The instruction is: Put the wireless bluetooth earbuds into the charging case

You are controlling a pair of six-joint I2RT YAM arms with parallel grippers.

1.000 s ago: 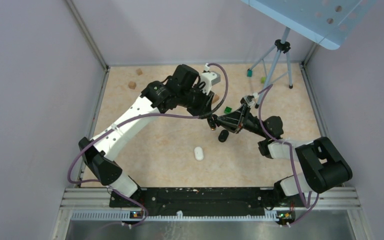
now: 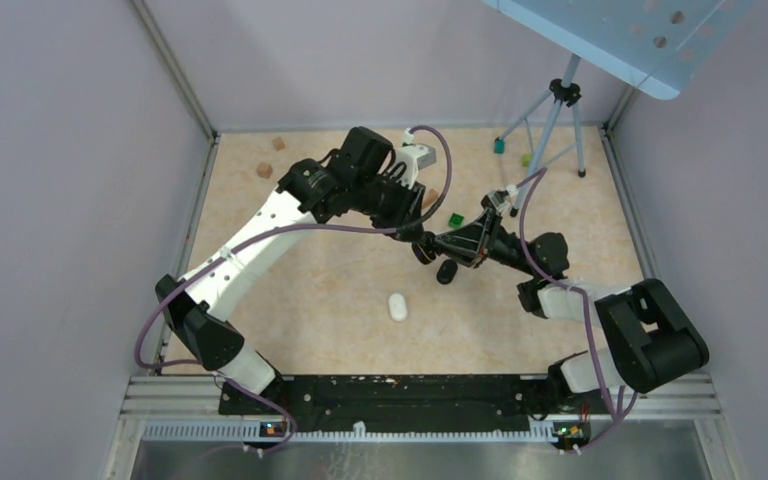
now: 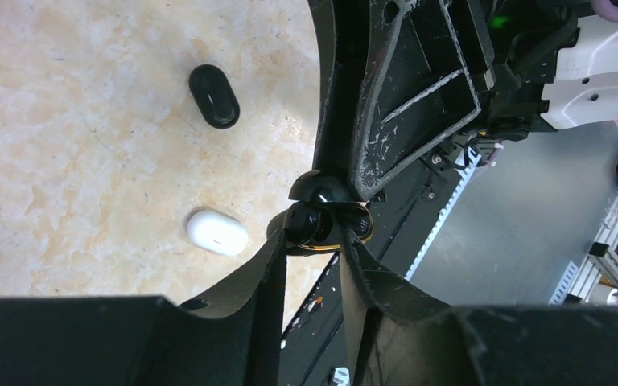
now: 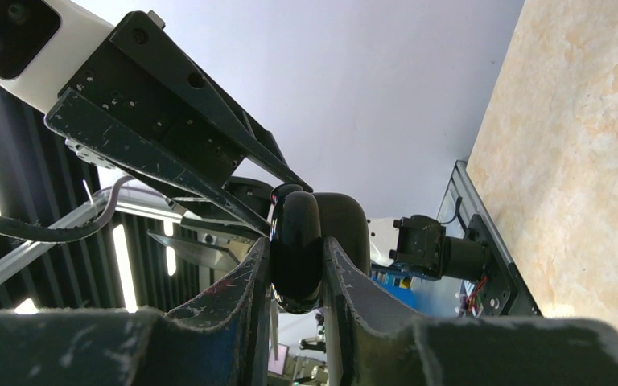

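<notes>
A black earbud case (image 2: 422, 252) with gold trim hangs between both grippers, held up off the table. In the left wrist view its open body (image 3: 346, 225) and an earbud sit at the tips of my left gripper, which is shut on it. In the right wrist view a glossy black piece (image 4: 296, 249) stands between the fingertips of my right gripper, with more of the case behind it; how firmly these fingers grip is unclear. A black oval case (image 2: 446, 271) and a white case (image 2: 397, 307) lie on the table below.
Wooden blocks (image 2: 264, 170) and green blocks (image 2: 456, 219) lie toward the back. A tripod (image 2: 558, 100) stands at the back right. The table's left and front middle is mostly clear.
The held case has shifted slightly, with its gold rim less visible in the top view. The arms have moved only a little.
</notes>
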